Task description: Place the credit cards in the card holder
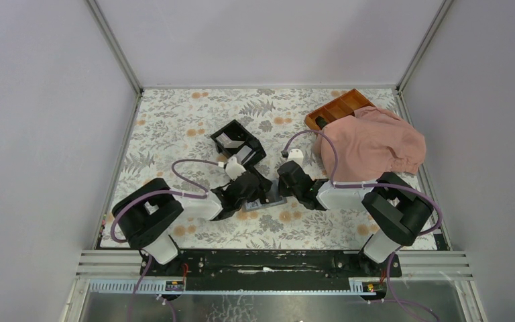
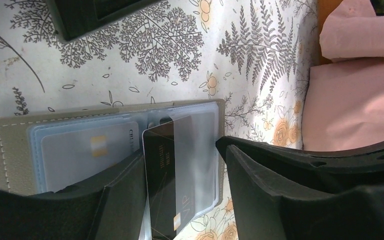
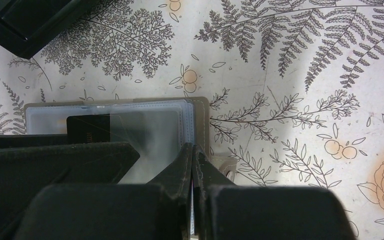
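Observation:
The grey card holder (image 2: 80,140) lies open with clear sleeves, a black card (image 2: 160,185) in the right sleeve, partly under a clear flap. My left gripper is open around that card, low over the holder; whether it touches the card I cannot tell. My right gripper is shut at the holder's right edge, on the sleeves' rim, with nothing clearly visible between its fingers. In the top view both grippers meet over the holder, hiding much of it.
A black box (image 1: 238,143) with light items inside stands behind the holder. A wooden compartment tray (image 1: 338,107) and a pink cloth (image 1: 372,141) lie at the back right. The table's left is clear.

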